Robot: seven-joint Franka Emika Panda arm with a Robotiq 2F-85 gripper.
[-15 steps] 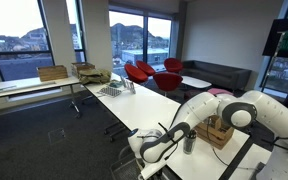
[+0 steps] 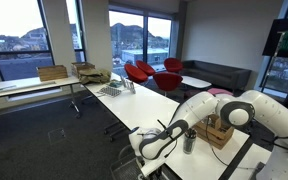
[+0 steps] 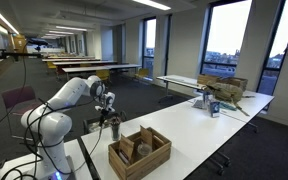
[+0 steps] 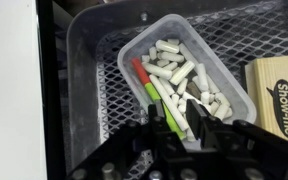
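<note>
A clear plastic tub [image 4: 127, 62] in the wrist view holds many short white chalk pieces [image 4: 199, 75]. An orange-red stick [image 4: 141, 72] and a bright green stick [image 4: 168, 112] lie along its left side. My gripper is over the tub's near part, fingers apart, close to the green stick's lower end. Whether a finger touches that stick cannot be made out. In the second exterior view the gripper [image 3: 104, 112] points down past the table's far edge; the tub's contents are too small to read there.
Around the tub is a black mesh tray [image 4: 84, 85], with a wooden "Show-me" block [image 4: 276, 95] at right. A white surface [image 4: 12, 90] lies left. On the table [image 3: 194, 125] stand a wooden box [image 3: 139, 155] and a dark cylindrical container [image 2: 189, 142].
</note>
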